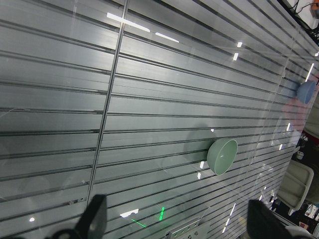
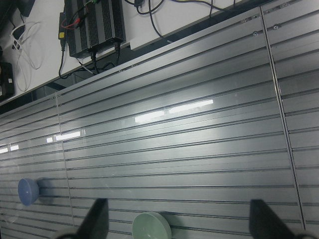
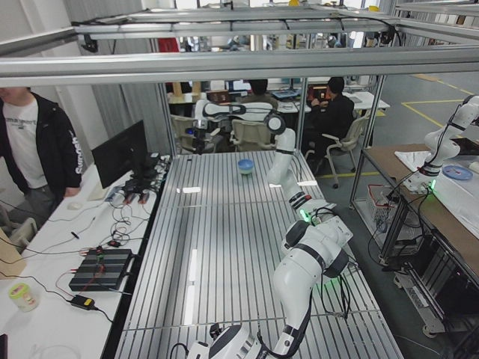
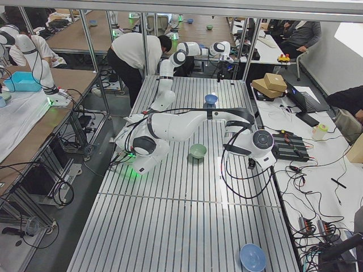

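A blue bowl [image 3: 245, 166] sits on the slatted metal table; one gripper [image 3: 199, 139] hangs raised to its left. The camera right view shows a green bowl [image 4: 198, 151] mid-table, a blue bowl [image 4: 210, 98] beyond it and another [image 4: 252, 258] near the front. My left gripper is open and empty above the table, with a green bowl [image 1: 222, 156] and blue bowl [image 1: 305, 91] below. My right gripper is also open and empty, with a green bowl [image 2: 151, 226] and blue bowl [image 2: 28, 191] in its view.
A white side table [image 3: 45, 329] with a monitor [image 3: 120, 152], cables and power boxes runs alongside. The metal frame [image 3: 239, 66] spans overhead. People are around the workspace. Much of the slatted surface is clear.
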